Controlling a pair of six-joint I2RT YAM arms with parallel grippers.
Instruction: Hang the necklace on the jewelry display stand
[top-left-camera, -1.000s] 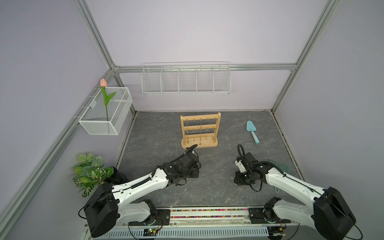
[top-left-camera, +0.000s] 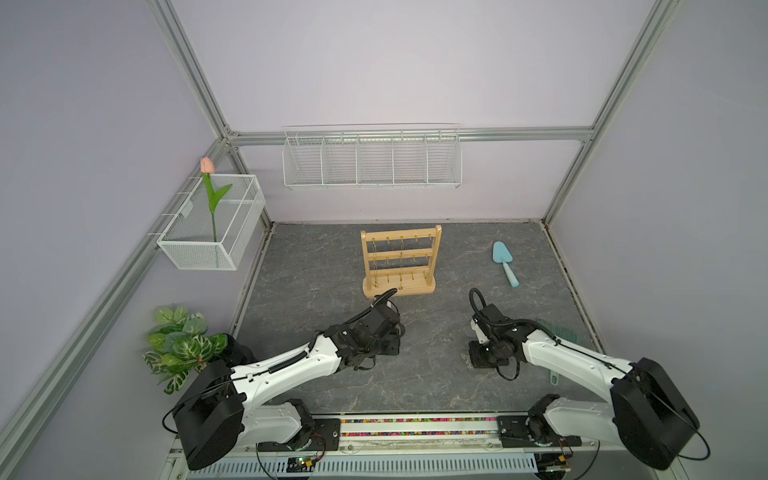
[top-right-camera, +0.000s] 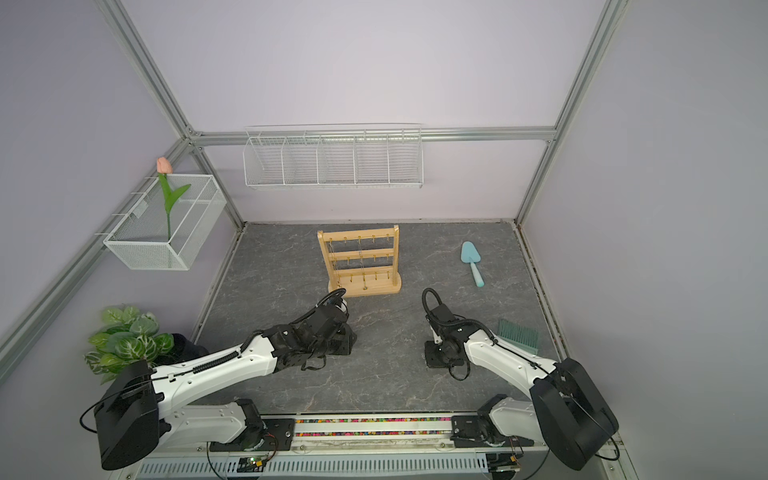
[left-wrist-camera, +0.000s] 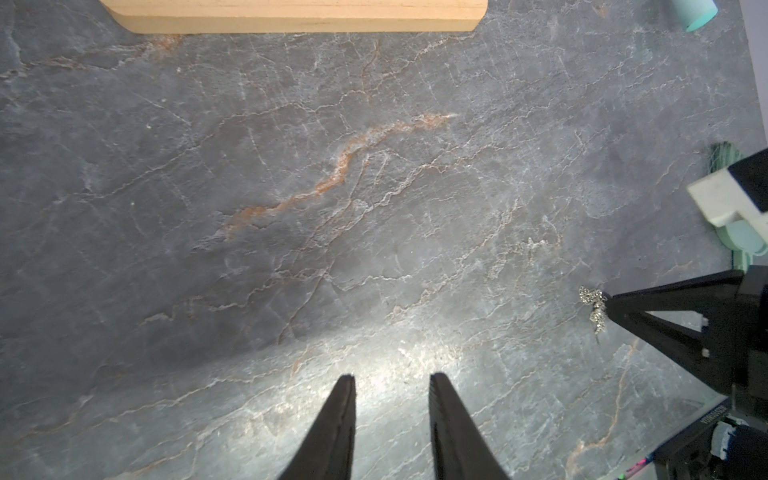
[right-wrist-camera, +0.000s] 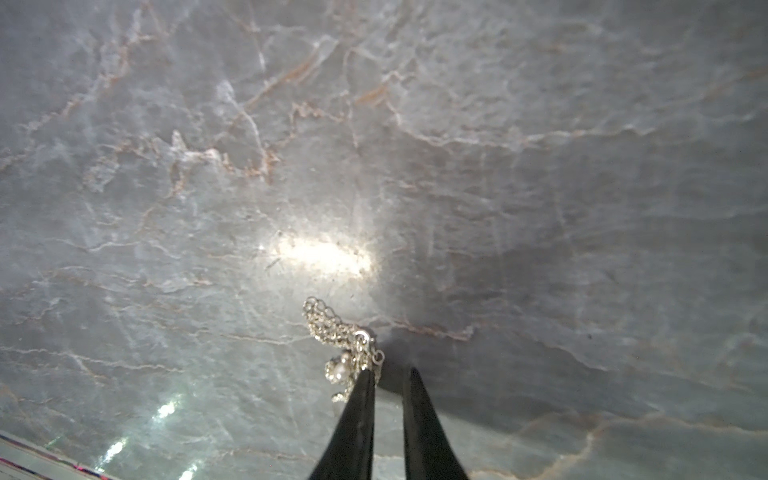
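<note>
The silver necklace (right-wrist-camera: 332, 332) lies bunched in a small heap on the grey tabletop, close against the left fingertip of my right gripper. That gripper is low over the table, its fingers slightly apart and bare table between them; part of the chain passes behind the left fingertip. In the left wrist view the necklace (left-wrist-camera: 593, 308) shows just beyond the right gripper's tips. My left gripper stands open and empty over bare table. The wooden jewelry stand (top-left-camera: 400, 278) is behind it, with several hooks and some chains hanging on its bars.
A light blue trowel (top-left-camera: 503, 257) lies at the back right, and a green comb-like thing (top-right-camera: 518, 334) is partly under the right arm. A potted plant (top-left-camera: 184, 345) stands at the left. The table between both grippers is clear.
The right arm has shifted slightly inward, its gripper changing tilt a little beside the same spot. The left gripper has edged slightly right. The stand has not moved.
</note>
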